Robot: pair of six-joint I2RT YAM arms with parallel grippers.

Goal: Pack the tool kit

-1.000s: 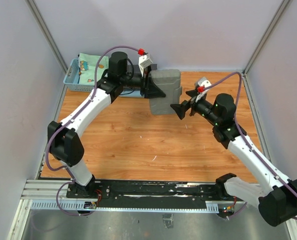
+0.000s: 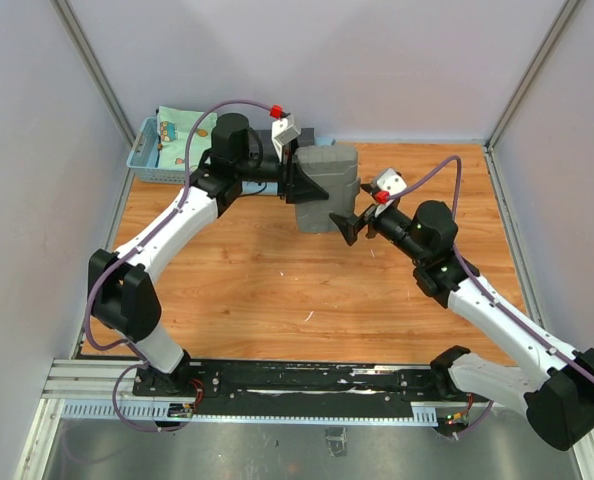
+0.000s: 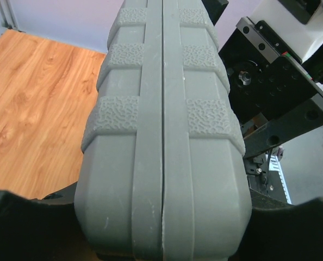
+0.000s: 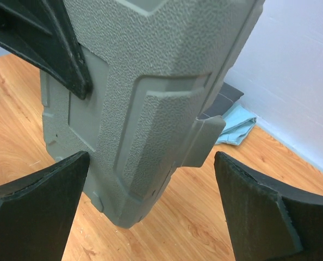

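Observation:
A closed grey plastic tool case is held above the table, its long seam facing the left wrist camera. My left gripper is shut on one end of the case. Its two fingers press in from either side. At the opposite end, my right gripper stands open. In the right wrist view its fingers are spread wide, and the corner of the case with a protruding grey latch or handle lies beyond and between them. The right gripper does not grip it. The inside of the case is hidden.
A light-blue basket with a patterned green cloth stands at the back left. Behind the left gripper lie a dark item and a blue cloth, partly covered. The wooden table is bare in its middle and front.
The right gripper has shifted left toward the case, still open. My left gripper and the case have moved slightly left.

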